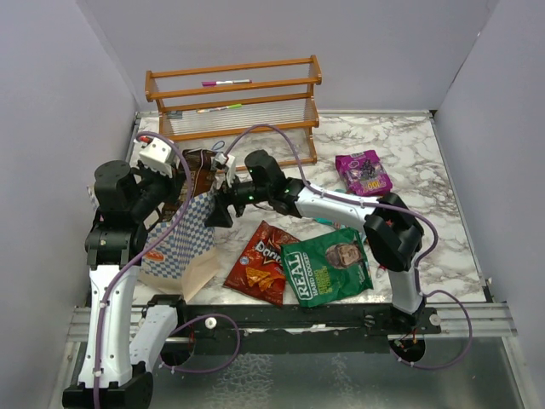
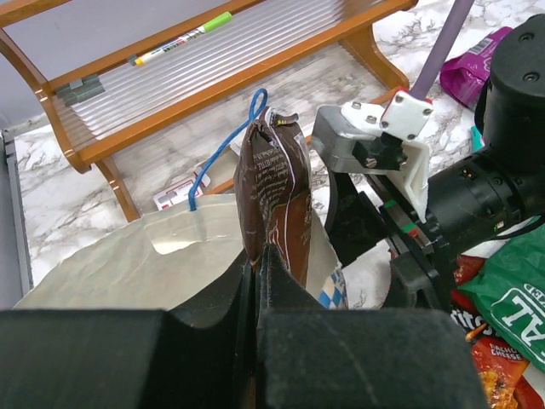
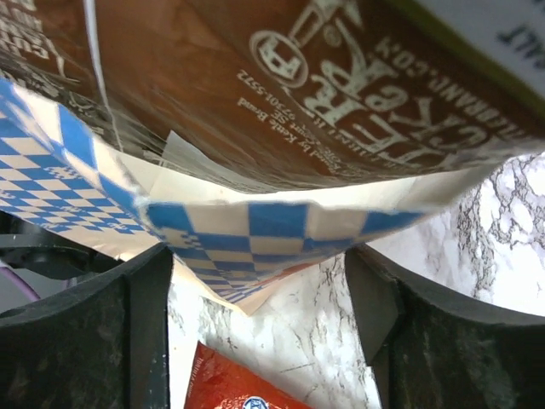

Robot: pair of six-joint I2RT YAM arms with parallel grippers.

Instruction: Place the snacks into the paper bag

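Observation:
The checkered paper bag (image 1: 192, 239) stands at left. A brown snack bag (image 2: 274, 196) rises from its mouth, its lower part hidden behind my left gripper, which is shut on it. In the top view my right gripper (image 1: 220, 204) is at the paper bag's right rim. Its fingers are part open around the checkered rim (image 3: 272, 234), below the brown bag. Red Doritos (image 1: 260, 264), a green snack bag (image 1: 324, 268) and a purple pouch (image 1: 364, 173) lie on the table.
A wooden rack (image 1: 230, 123) with markers stands at the back. Small items, partly hidden by the right arm, lie at centre right. The marble table is clear at the far right.

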